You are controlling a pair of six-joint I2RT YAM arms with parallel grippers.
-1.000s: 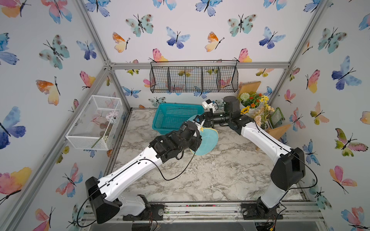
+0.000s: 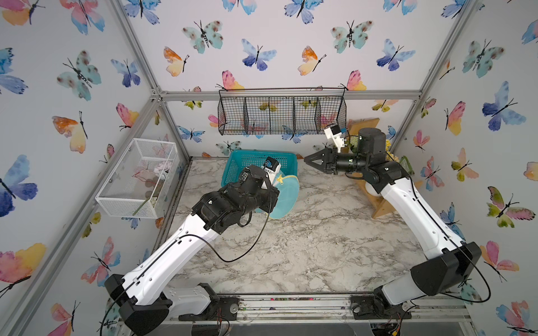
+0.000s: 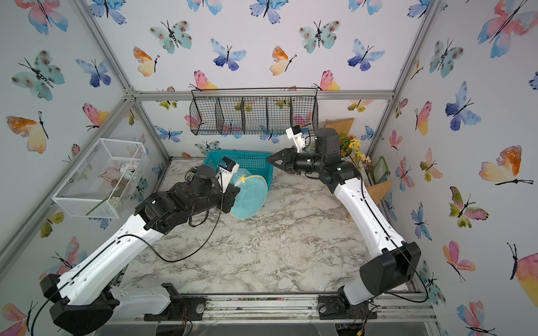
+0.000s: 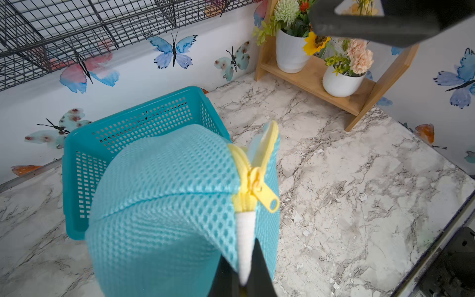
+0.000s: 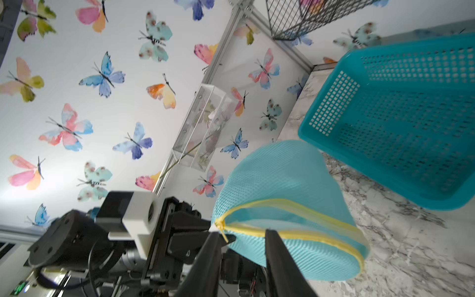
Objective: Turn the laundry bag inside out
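Note:
The light-blue mesh laundry bag [image 4: 163, 208] hangs from my left gripper, which is shut on its zipper end, with the yellow zipper and pull [image 4: 257, 183] just above the fingertips. In the right wrist view the bag [image 5: 287, 178] shows a long yellow-edged opening [image 5: 287, 232]. My right gripper [image 2: 316, 159] hangs in the air to the right of the bag and higher, apart from it, its fingers part open with nothing visible between them.
A teal basket [image 5: 391, 118] stands at the back middle of the marble table. A wooden shelf with flower pots [image 4: 316, 84] is at the back right. A wire rack [image 2: 282, 114] and white basket [image 2: 134, 173] hang on the walls. The front table is clear.
Both grippers have drawn apart: my left has moved left with the bag, and my right has risen to the right, away from the bag.

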